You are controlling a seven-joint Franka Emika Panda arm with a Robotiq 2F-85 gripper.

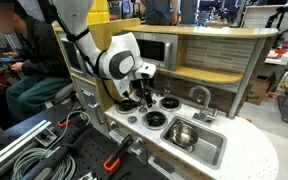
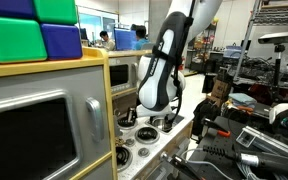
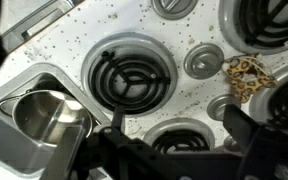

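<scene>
Low over the stove top, my gripper is open, its dark fingers apart at the lower edge of the wrist view. No object shows between them. A small leopard-print piece lies among the knobs and burners, up and to the right of the gripper in the wrist view. A steel pot sits in the sink at left; exterior view 1 shows the same pot beside the stove.
A tall faucet rises behind the sink. A wooden shelf and a microwave stand close above and behind the arm. Round burners cover the stove top. White counter right of the sink is clear.
</scene>
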